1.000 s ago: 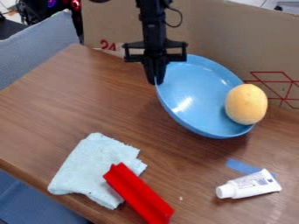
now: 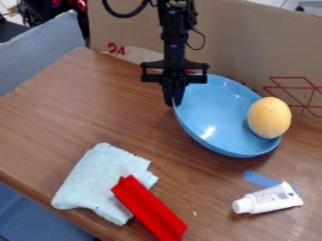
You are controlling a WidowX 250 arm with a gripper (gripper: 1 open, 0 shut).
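Observation:
My black gripper [image 2: 175,92] is at the upper middle, pointing down at the left rim of a blue plate [image 2: 220,118]. Its fingers are shut close together at that rim; whether the rim is between them cannot be made out. A pale yellow round object [image 2: 268,117] sits on the right side of the plate.
A folded light-blue cloth [image 2: 94,179] and a red object [image 2: 149,208] lie at the front left, a white tube [image 2: 265,199] at the front right. The wooden table's left half [image 2: 75,113] is clear except for the cloth and red object at its front. A cardboard wall [image 2: 251,38] stands behind; a blue-grey padded edge borders the left.
My gripper has moved slightly down and right. The plate, with the yellow object on it, has shifted a little toward the front.

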